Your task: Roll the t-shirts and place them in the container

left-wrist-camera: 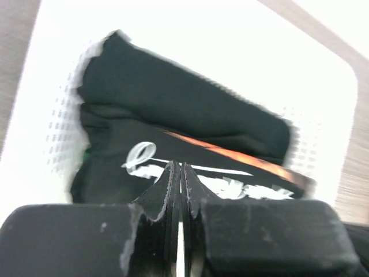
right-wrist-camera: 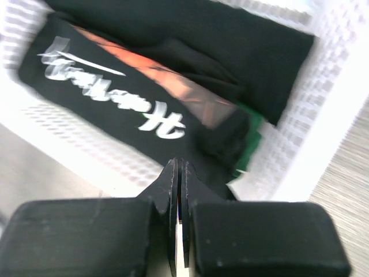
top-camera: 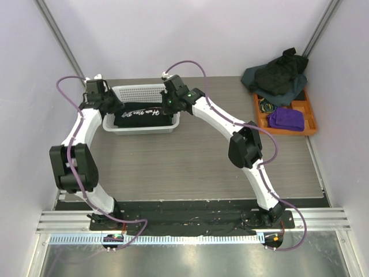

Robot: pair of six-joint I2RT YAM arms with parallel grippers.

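Observation:
A black t-shirt with white lettering (top-camera: 143, 118) lies folded inside a white perforated basket (top-camera: 145, 130). An orange strip on the shirt (left-wrist-camera: 230, 154) shows along a fold, and a green patch (right-wrist-camera: 251, 141) peeks out at one end. My left gripper (top-camera: 120, 107) is over the basket's left end; its fingertips meet, and no cloth shows between them in the left wrist view. Over the right end is my right gripper (top-camera: 165, 108), its fingers shut close to the shirt's near edge. Whether any fabric is pinched there cannot be made out.
An orange box (top-camera: 311, 122) at the back right holds a folded purple cloth (top-camera: 286, 119). A dark heap of cloth (top-camera: 279, 78) hangs over its back edge. The table (top-camera: 173, 167) is bare in the middle and front.

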